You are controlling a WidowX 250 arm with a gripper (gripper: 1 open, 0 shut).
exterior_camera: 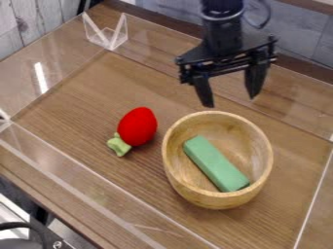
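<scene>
A green block (pixel 215 162) lies inside a round light-wooden bowl (pixel 256 167) at the lower right. A red egg-shaped object with a green tip (pixel 138 127) rests on the table left of the bowl. My dark gripper (pixel 228 78) is over the table behind the bowl, its two sides spread apart with open space visible between them and nothing held. The exact fingertips are a little blurred.
The wooden table (pixel 78 165) is clear on the left, with a small clear plastic holder at the back left. Raised edges run along the back. Dark cables show at the lower left corner.
</scene>
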